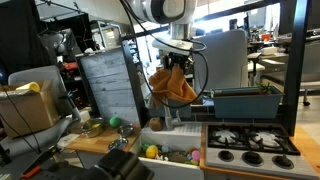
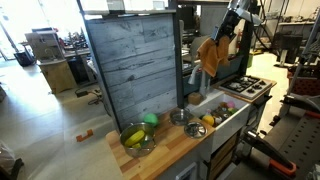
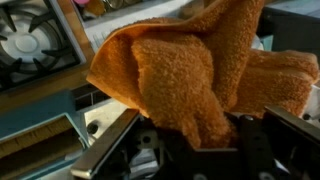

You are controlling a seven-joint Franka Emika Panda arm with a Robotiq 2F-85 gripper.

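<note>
An orange-brown cloth hangs in loose folds from my gripper, above the sink area. The gripper is shut on it; in the wrist view the cloth bunches up between the dark fingers and covers most of the picture, so the fingertips are largely hidden. In the other exterior view the cloth hangs clear of the counter, near the end of the grey wooden panel. Its lower end stays above the basin.
A white sink holds several colourful items. The stove lies to the right, with a blue-green box behind it. A grey panel stands at left. Metal bowls sit on the wooden counter.
</note>
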